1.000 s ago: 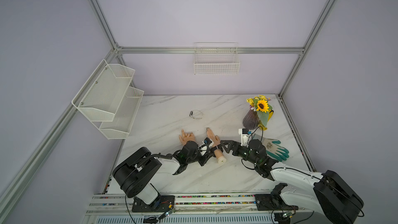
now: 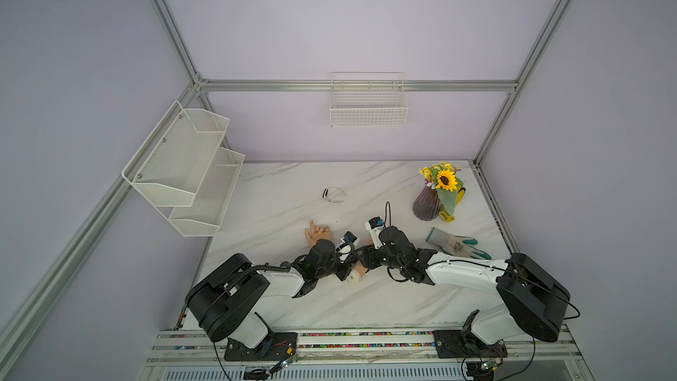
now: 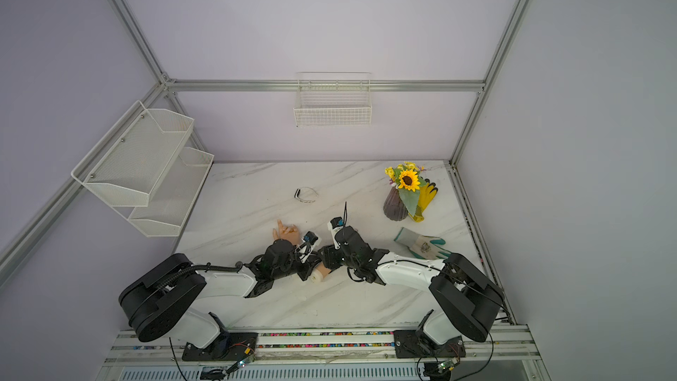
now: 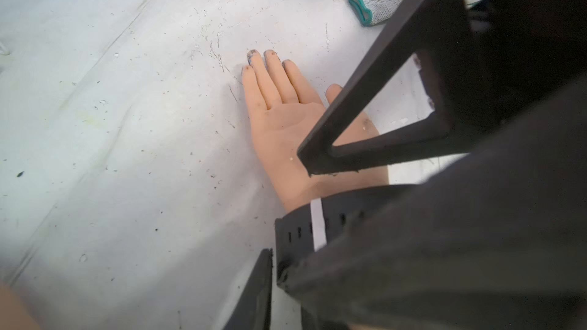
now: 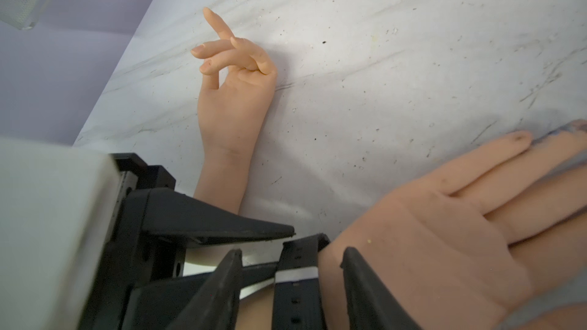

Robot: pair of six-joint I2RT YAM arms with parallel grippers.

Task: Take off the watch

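A black watch (image 5: pixel 296 299) with a white stripe is round the wrist of a palm-up mannequin hand (image 4: pixel 284 128). In the right wrist view, my right gripper has its fingers part open, straddling the watch strap from above. My left gripper (image 2: pixel 344 268) is at the left side of that wrist, beside the strap; in the top views both grippers crowd over the watch and hide most of it. The left fingers are dark and partly out of frame in the left wrist view.
A second hand (image 5: pixel 232 110) lies to the left. A vase of sunflowers (image 2: pixel 426 201), a yellow glove (image 3: pixel 426 197) and a grey-green glove (image 2: pixel 455 243) are at the right. A thin looped object (image 2: pixel 326 193) lies behind. The back-middle table (image 2: pixel 373 183) is clear except for the thin looped object.
My right gripper has moved left onto the watched wrist. The left gripper and that forearm have shifted slightly to the left.
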